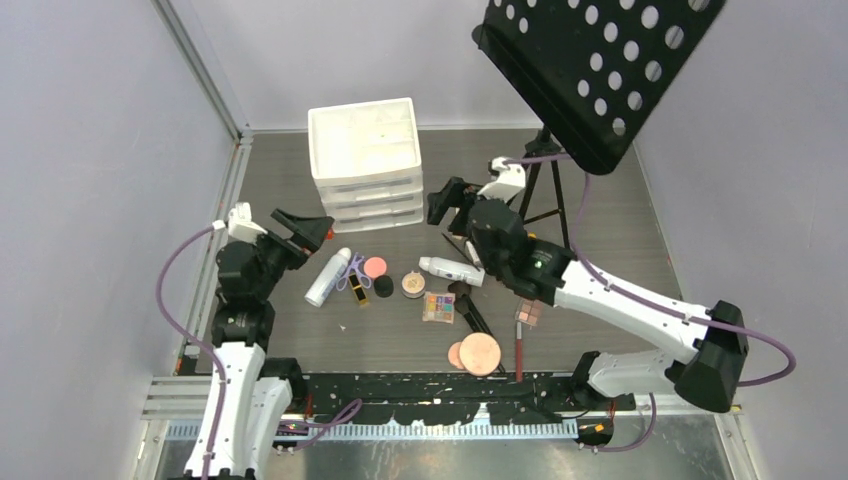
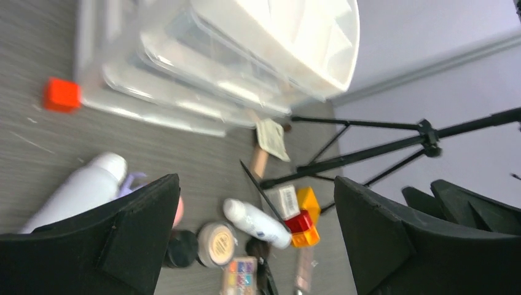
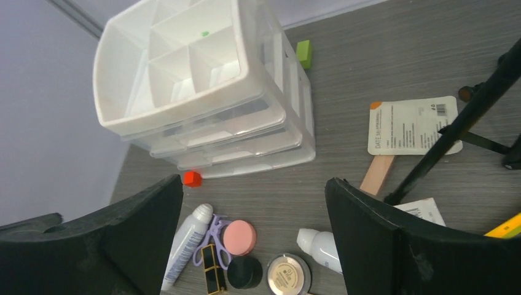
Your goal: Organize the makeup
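Note:
A white drawer organizer point(image 1: 365, 140) with a compartmented top tray point(image 3: 184, 61) stands at the back. Before it lie a white tube point(image 1: 327, 278), lilac scissors point(image 3: 214, 236), a pink compact point(image 1: 376, 267), a black jar point(image 1: 383, 286), a round powder case point(image 1: 413, 284), a palette point(image 1: 439, 307) and a large pan point(image 1: 480, 353). My left gripper point(image 1: 314, 228) hangs open by the organizer's lower left. My right gripper point(image 1: 444, 198) is open, raised right of the organizer. Both wrist views show empty space between the fingers.
A black music stand point(image 1: 590, 70) with a tripod occupies the back right, beside the right arm. A red cube point(image 3: 192, 179) sits by the organizer; a green block point(image 3: 303, 54) lies behind it. Yellow and red items point(image 2: 307, 215) lie near the tripod.

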